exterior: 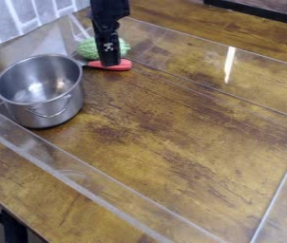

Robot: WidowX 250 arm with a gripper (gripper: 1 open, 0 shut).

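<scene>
The black gripper [109,55] reaches down from the top of the camera view, over a green bumpy vegetable [89,49] and a red carrot-like item [120,65]. Its tip is low beside both, partly hiding the green one; whether it is open, shut or touching either cannot be made out. A steel pot [38,91] stands at the left, apart from the gripper.
Clear plastic panels [80,176] border the wooden work surface [172,142]. A pale patterned cloth [9,24] is at the upper left. The middle and right of the surface are clear.
</scene>
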